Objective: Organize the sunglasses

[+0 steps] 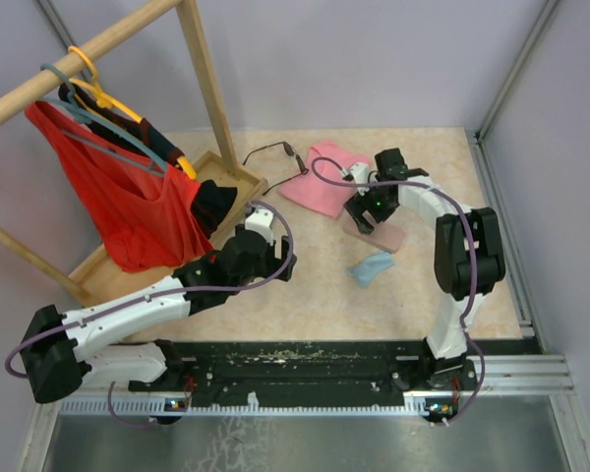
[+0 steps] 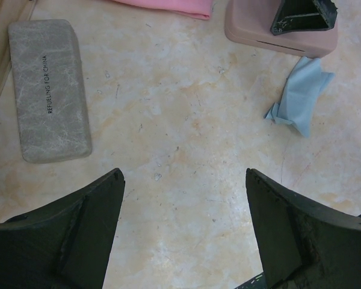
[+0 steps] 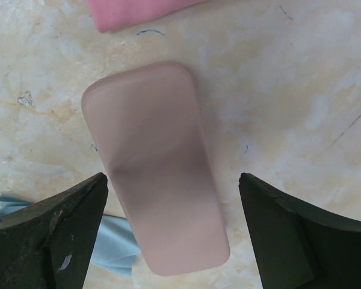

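Note:
Black sunglasses (image 1: 293,160) lie unfolded at the back of the table, left of the pink cloth. A pink glasses case (image 3: 159,162) rests shut below my right gripper, which is open with its fingers apart above the case. On the left of the left wrist view lies a grey case (image 2: 50,90) with lettering. My left gripper is part open over bare table, to the right of the grey case, and holds nothing. A light blue cloth (image 2: 301,95) lies beside the pink case.
Folded pink clothing (image 1: 323,182) lies at the back middle. A wooden rack (image 1: 208,79) with hanging red clothing (image 1: 128,197) fills the left side. The table's front middle is free.

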